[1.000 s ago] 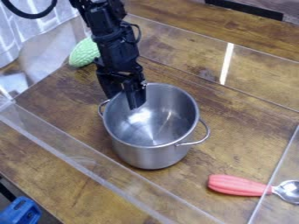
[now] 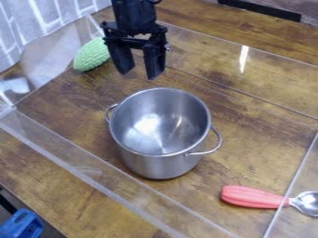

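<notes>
My black gripper (image 2: 137, 59) hangs at the upper middle, above and behind a steel pot (image 2: 162, 139) with two side handles, its fingers apart and empty. The pot stands on the wooden table and looks empty inside. A pale green ridged object (image 2: 91, 54), like a corn cob or vegetable, lies left of the gripper. A spoon with a pink handle (image 2: 252, 196) lies at the lower right.
Clear plastic walls border the wooden work area (image 2: 255, 112). The table right of the pot is free apart from the spoon. A blue object (image 2: 20, 226) sits at the bottom left corner.
My gripper has risen up and back, away from the rim of the pot. The pot, green object and spoon have stayed put.
</notes>
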